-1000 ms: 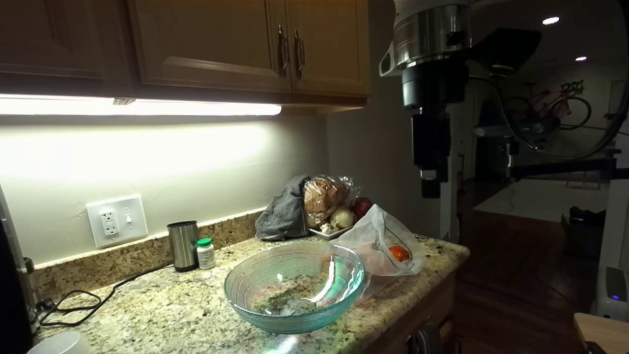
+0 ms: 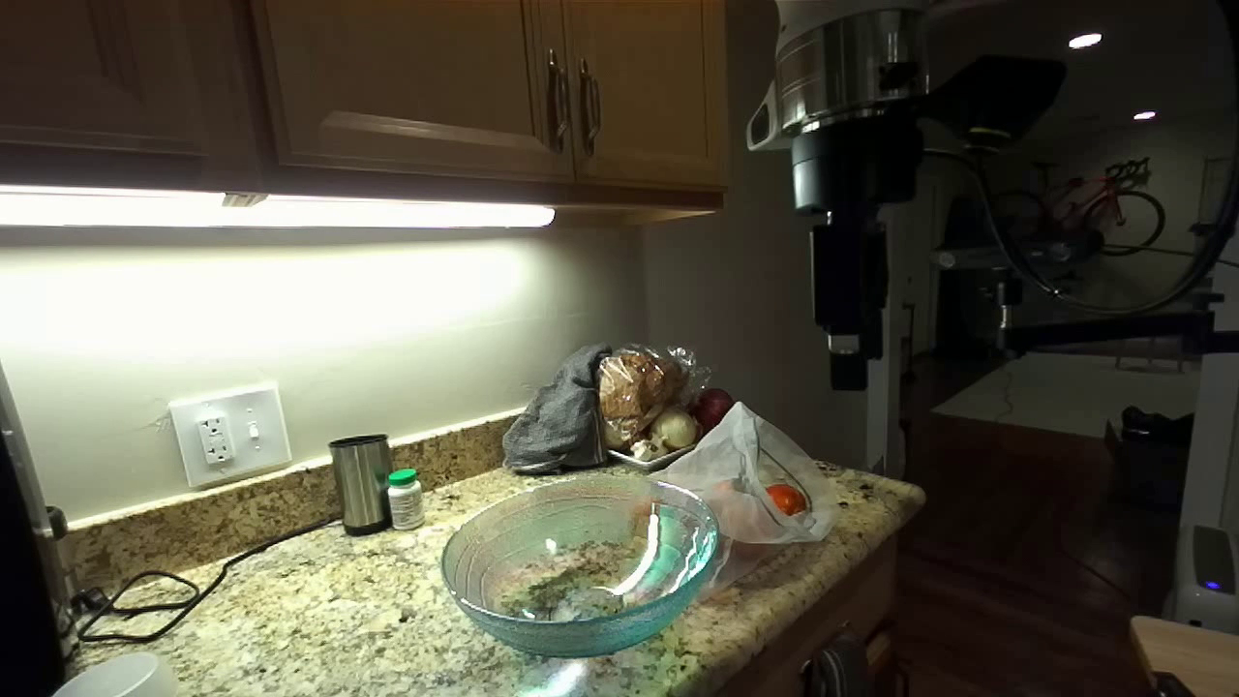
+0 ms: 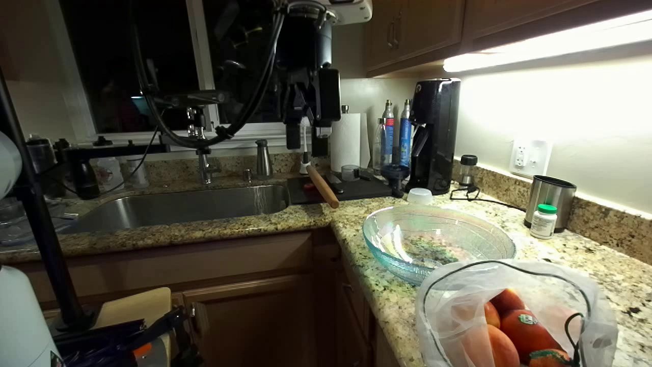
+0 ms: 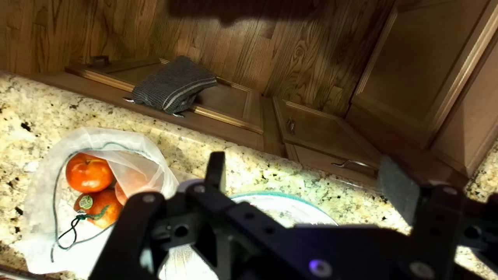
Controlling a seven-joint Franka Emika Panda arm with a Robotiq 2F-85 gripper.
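Note:
Above the counter hangs my gripper (image 3: 306,140), with nothing between its fingers. Its two fingers (image 4: 216,168) stand wide apart in the wrist view, so it is open. The clear glass bowl (image 3: 391,260) rests on the granite counter and looks empty; in the wrist view my gripper's body covers much of it. Beside the bowl lies a white mesh bag (image 2: 743,459). Several red tomatoes (image 4: 89,173) show inside the bag's open mouth, one with a sticker. My gripper is apart from both bowl and bag.
A steel tumbler (image 2: 363,486) and a green-capped bottle (image 2: 406,501) stand near the wall. Onions and a bagged loaf (image 2: 639,389) sit in the back corner. The sink (image 3: 183,208) and a black coffee machine (image 3: 435,134) are in exterior view 2. A towel (image 4: 175,84) hangs below the counter edge.

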